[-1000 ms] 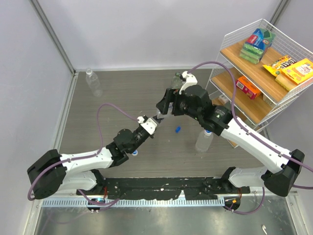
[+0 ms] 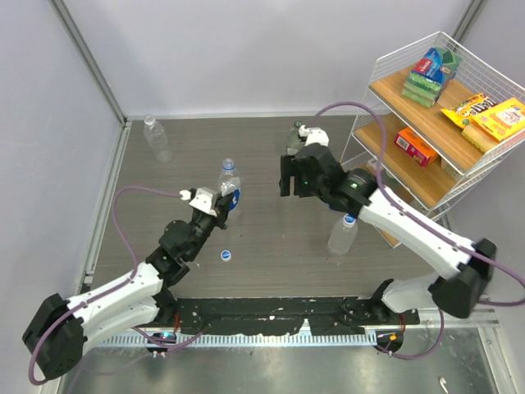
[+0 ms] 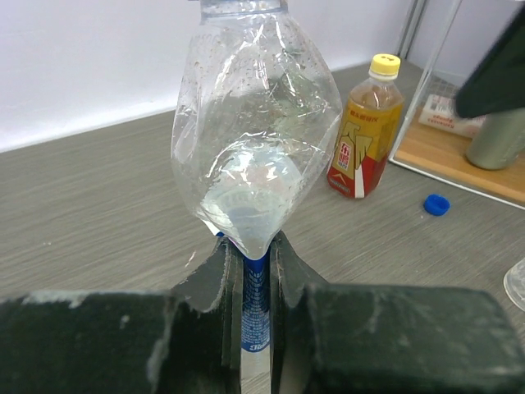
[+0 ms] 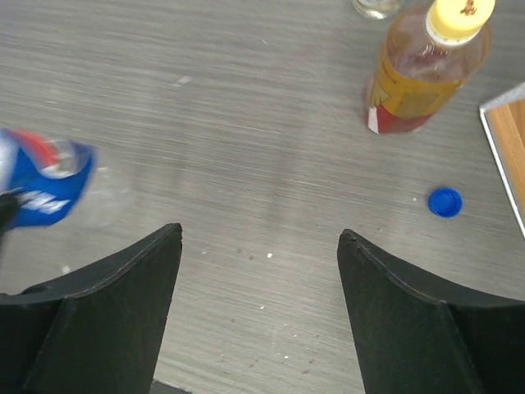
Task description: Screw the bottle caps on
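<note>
My left gripper is shut on an upright clear plastic bottle with a blue label; in the left wrist view the bottle fills the centre between its fingers. My right gripper stands apart to the right, fingers separated, nothing seen between them. A loose blue cap lies on the table near a yellow-capped tea bottle, also behind the held bottle in the left wrist view. Another blue cap lies front centre, and a blue-capped bottle stands at the right.
A clear bottle stands back left and another back centre, partly behind the right arm. A wire shelf with snack packets occupies the right side. The table's middle is mostly clear.
My left gripper has moved left with the bottle, away from the right gripper. The right gripper has shifted slightly right. The loose blue cap seen near the middle right is now hidden in the top view.
</note>
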